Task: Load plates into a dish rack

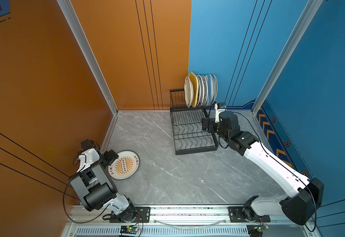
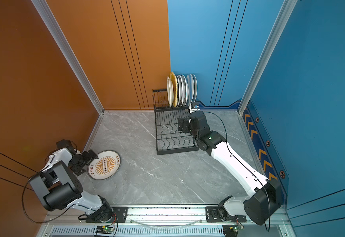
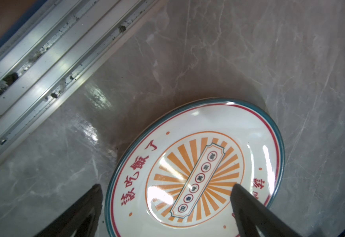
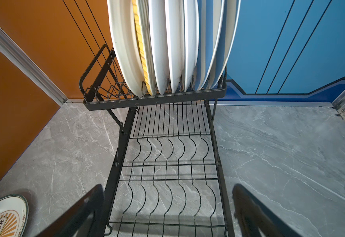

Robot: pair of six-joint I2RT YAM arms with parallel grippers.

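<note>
A white plate with an orange sunburst (image 1: 124, 165) lies flat at the left of the counter. My left gripper hangs open over its left part, nothing between the fingers; the plate fills the view between them in the left wrist view. My right gripper is open in front of the black two-tier dish rack (image 1: 196, 150), over its right side, holding nothing. Several plates (image 4: 160, 47) stand upright in the rack's upper tier, with some space at its left end. The lower tier is empty.
A metal rail (image 3: 50, 67) runs along the counter's side by the left gripper. The middle and front of the counter (image 2: 152, 177) are clear. Orange and blue walls enclose the space at back and sides.
</note>
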